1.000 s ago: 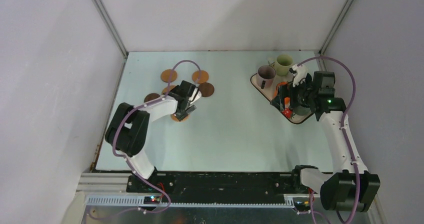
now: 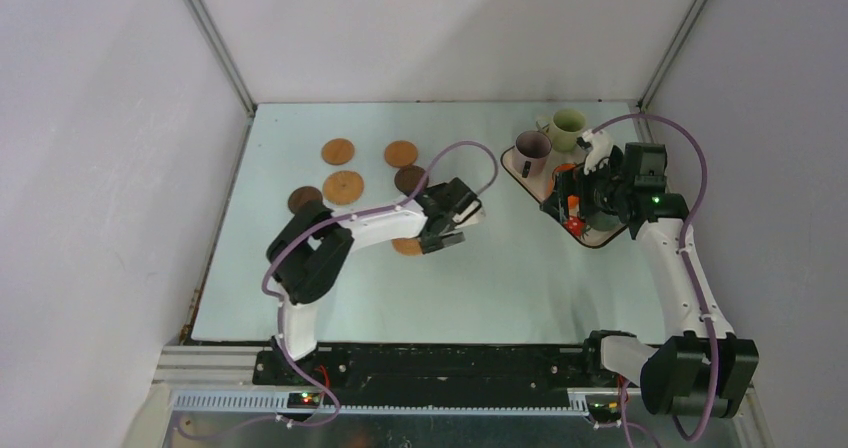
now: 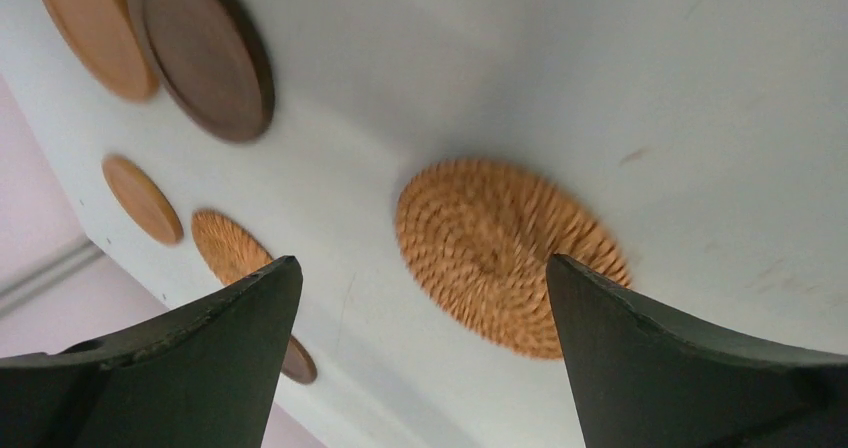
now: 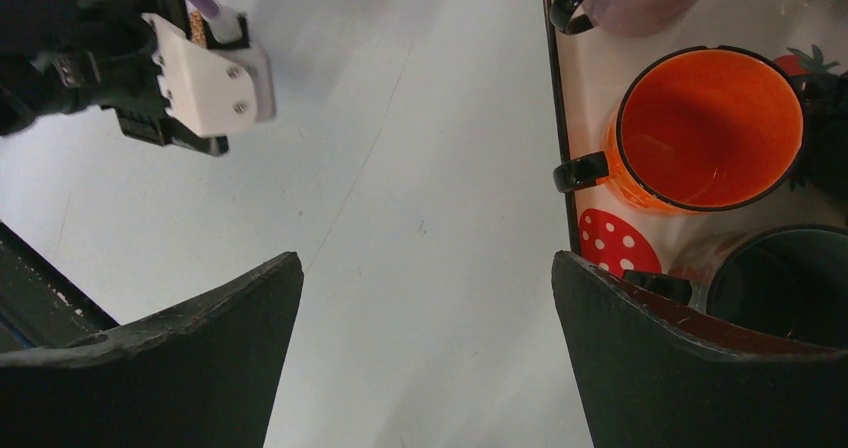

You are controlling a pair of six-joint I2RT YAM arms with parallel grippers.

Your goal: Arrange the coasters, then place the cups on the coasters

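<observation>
Round coasters lie on the left half of the table: tan, brown and dark ones, and a woven one under my left gripper, which is open and empty in its wrist view. On the tray at the right stand a lilac cup, a green cup, an orange cup and a dark cup. My right gripper is open over the tray's left edge, empty, with the orange cup ahead of it to the right.
The table is clear between the coasters and the tray, and along the front. White walls stand at the back and both sides. The left arm shows at the upper left of the right wrist view.
My left arm has moved right across the table from over the coaster group toward the middle. The right arm is almost unmoved.
</observation>
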